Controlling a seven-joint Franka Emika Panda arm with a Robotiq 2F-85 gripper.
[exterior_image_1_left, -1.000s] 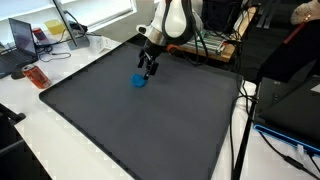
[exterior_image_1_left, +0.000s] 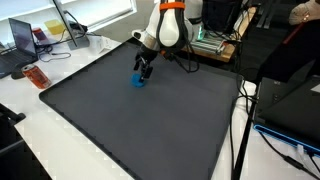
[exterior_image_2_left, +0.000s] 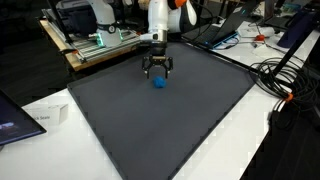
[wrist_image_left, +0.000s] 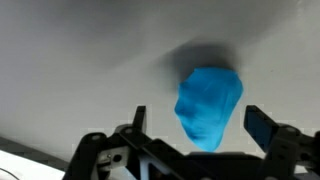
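Observation:
A small bright blue object (wrist_image_left: 209, 105), perhaps cloth, lies on the dark table mat. In the wrist view it sits between the two spread fingers, nearer the right one, with its lower end close to the gripper body. My gripper is open, pointing down, and has nothing clamped. From the first exterior view, the gripper (exterior_image_1_left: 142, 70) hovers right at the blue object (exterior_image_1_left: 138, 80), low over the mat. The second exterior view has the blue object (exterior_image_2_left: 159, 82) just in front of the fingers; whether they touch it cannot be made out.
The dark mat (exterior_image_1_left: 150, 120) is otherwise bare, with wide room toward the front. An orange-red can (exterior_image_1_left: 37, 77) and a laptop (exterior_image_1_left: 24, 37) stand off its left side. Cables (exterior_image_2_left: 285, 80) run beside the mat.
My gripper has come slightly lower and nearer the blue object over the last second. The blue object appears to lie in the same place.

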